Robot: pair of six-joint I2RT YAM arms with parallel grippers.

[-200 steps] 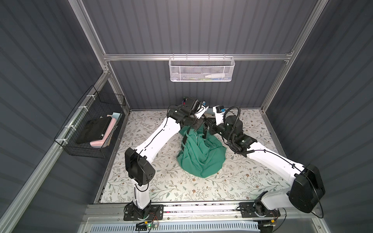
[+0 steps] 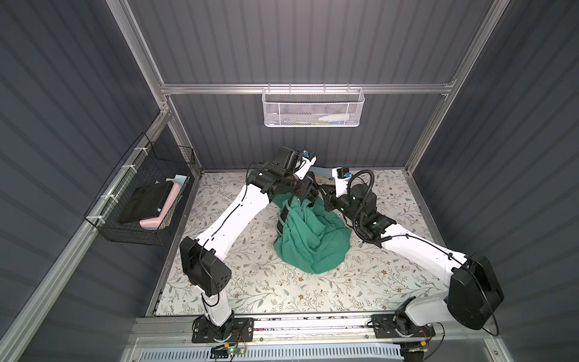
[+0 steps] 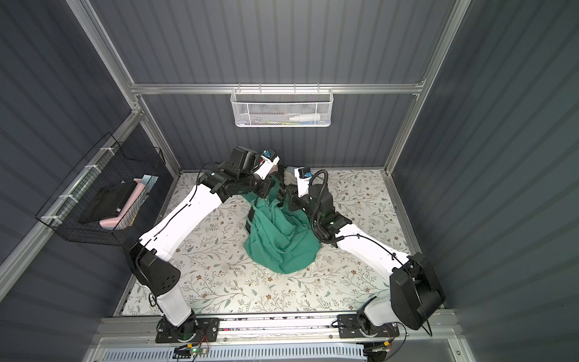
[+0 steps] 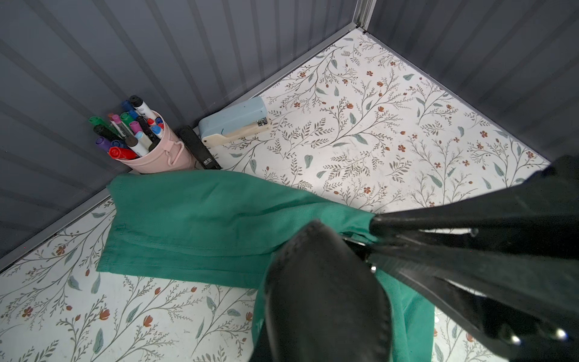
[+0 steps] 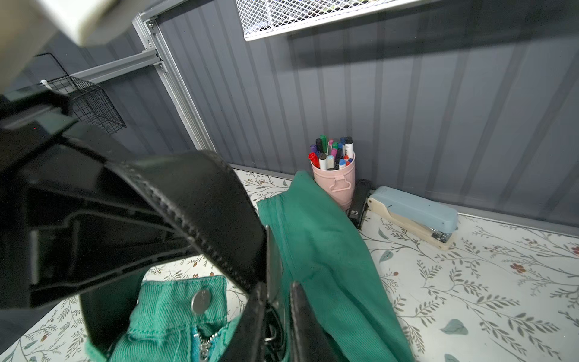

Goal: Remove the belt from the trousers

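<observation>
Green trousers (image 2: 313,241) lie bunched mid-table, their button and zip (image 5: 202,301) showing in the right wrist view. A black stitched belt (image 5: 199,193) arches above the waistband, with its metal buckle (image 5: 274,289) near my right fingertips. My left gripper (image 2: 310,185), above the waistband, is shut on the belt strap; in the left wrist view a dark, blurred shape hides its fingers. Facing it from the right is my right gripper, its fingers slightly apart at the buckle. Whether the buckle sits between or behind them is unclear.
At the back wall stand a pink cup of markers (image 5: 334,181), a black item (image 5: 359,202) and a blue stapler (image 5: 416,211), close to a trouser leg. A white mesh basket (image 2: 313,108) hangs above. The front and right of the table are clear.
My left arm has shifted left, away from the right gripper. The black strap that hung down between the grippers now bends upward near the left one. The right arm has barely moved.
</observation>
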